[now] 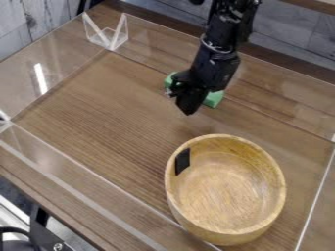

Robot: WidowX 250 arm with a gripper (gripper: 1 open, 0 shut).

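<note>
The black robot gripper (186,96) reaches down from the top centre to the middle of the wooden table, its tip low over a green object (213,96) that it partly hides. The green object lies behind and beside the fingers; whether they touch it is hard to tell. The fingers are dark and small, and I cannot make out a gap between them.
A large cream round tub (257,218) with a black patch on its rim stands at the front right. A white wire-like holder (108,31) sits at the back left. The left and centre of the table (92,127) are otherwise clear.
</note>
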